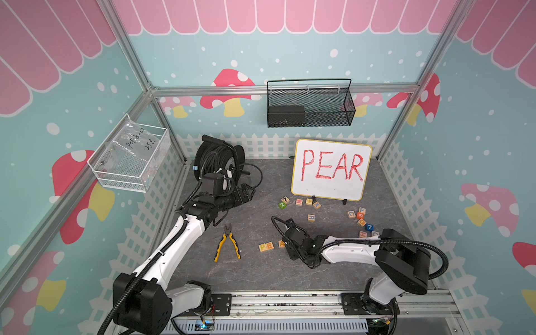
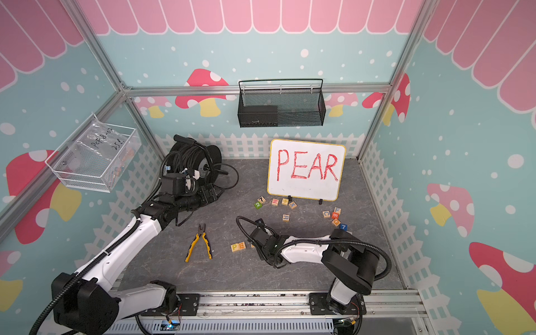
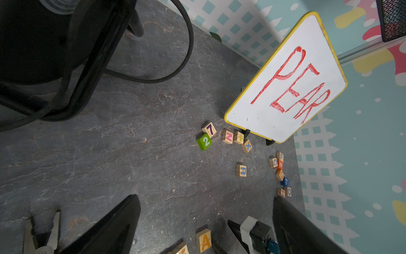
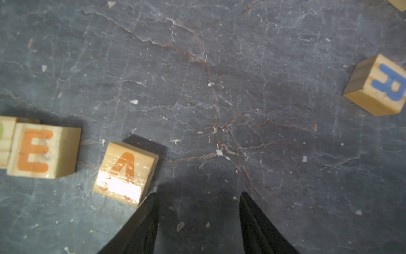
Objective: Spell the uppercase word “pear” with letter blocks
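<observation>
In the right wrist view, the P block [image 4: 5, 141] and E block [image 4: 36, 150] sit touching side by side. Right of the E, across a small gap and turned askew to it, lies the A block [image 4: 124, 173], face up. My right gripper is open with nothing between its fingers; its left fingertip is close to the A's lower right corner. The R block [image 4: 388, 84] lies apart at upper right. My left gripper stands open and empty near the cable reel. PEAR is written in red on the whiteboard [image 1: 331, 189].
Yellow-handled pliers [image 1: 227, 244] lie left of the P. Several spare blocks, among them a green 2 block [image 3: 204, 141], rest before the board, and more are at far right, including a blue block [image 1: 369, 227]. The black reel [image 1: 203, 162] fills the back left. Mid-table has a few letter blocks and my right gripper.
</observation>
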